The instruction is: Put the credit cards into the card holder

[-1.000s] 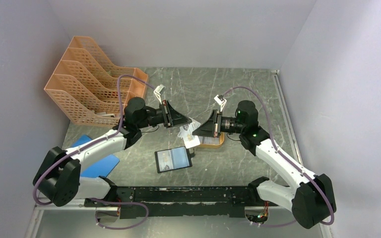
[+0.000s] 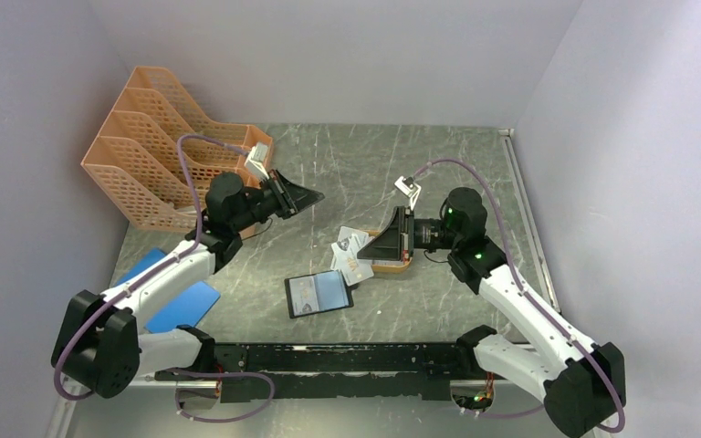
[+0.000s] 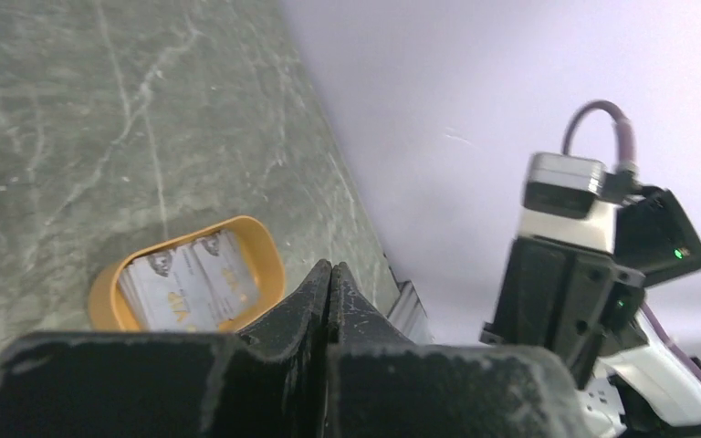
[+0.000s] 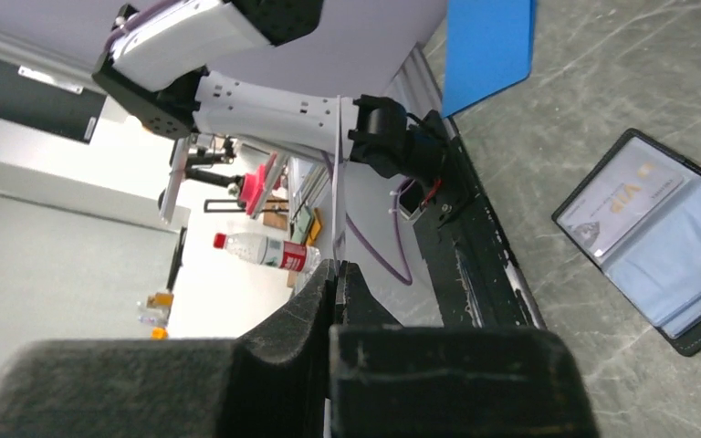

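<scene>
A white card stands edge-on in the right wrist view, its lower end between the fingertips of my right gripper. From above, its printed face hangs between the open card holder and the card box. My left gripper is shut, up and to the left of that card, with nothing showing between its fingertips. The black-edged card holder lies open on the table; its left side has a VIP card in it, its right side a pale blue pocket.
An orange-tan box with several white cards stands under the right gripper. At the back left is an orange mesh rack; blue sheets lie at front left. The back middle of the table is free.
My left gripper has drawn away from the card, back and to the left. The right gripper keeps the card and has shifted slightly right and forward.
</scene>
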